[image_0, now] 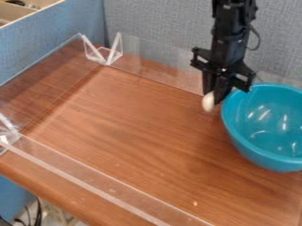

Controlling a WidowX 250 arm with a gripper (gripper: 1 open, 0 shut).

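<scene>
My black gripper (216, 86) hangs at the upper right, just left of a blue bowl (264, 124), shut on a small white oval object (209, 101) that shows below its fingers. The bowl rests on the wooden table at the right edge of the view, partly cut off. Whether the gripper touches the bowl's rim is hard to tell.
The wooden table (118, 141) is clear across the middle and left. Clear plastic barriers run along its edges, with white brackets (102, 53) at the back left. A grey padded wall stands behind.
</scene>
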